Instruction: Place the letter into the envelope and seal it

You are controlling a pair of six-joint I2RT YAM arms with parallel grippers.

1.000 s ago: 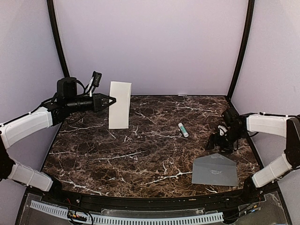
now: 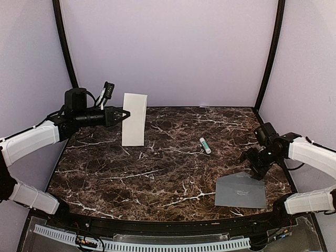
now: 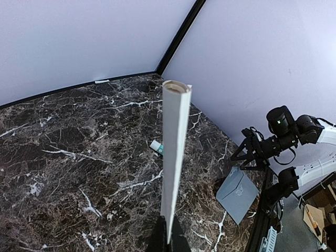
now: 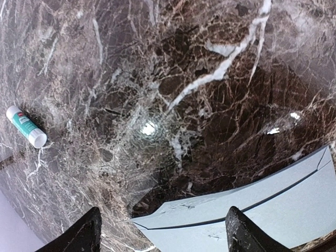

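The folded white letter [image 2: 134, 121] hangs upright above the left part of the table, its left edge pinched by my left gripper [image 2: 126, 114], which is shut on it. From the left wrist the letter [image 3: 175, 152] appears edge-on, rising from between the dark fingertips. On the table at the front right lies the grey envelope [image 2: 240, 191], its flap unfolded toward the back. Over the flap's right part hovers my right gripper [image 2: 251, 167], open and empty; in the right wrist view its fingers [image 4: 86, 233] stand wide apart, with the envelope [image 4: 210, 223] below them.
A green and white glue stick [image 2: 205, 146] lies right of the table's middle, behind the envelope. The marble table [image 2: 163, 184] is bare between the letter and the envelope, except for the glue stick. Walls close off the back and both sides.
My right arm has moved to the right and closer over the envelope's flap. The left arm and letter have sunk very slightly; envelope and glue stick have not moved.
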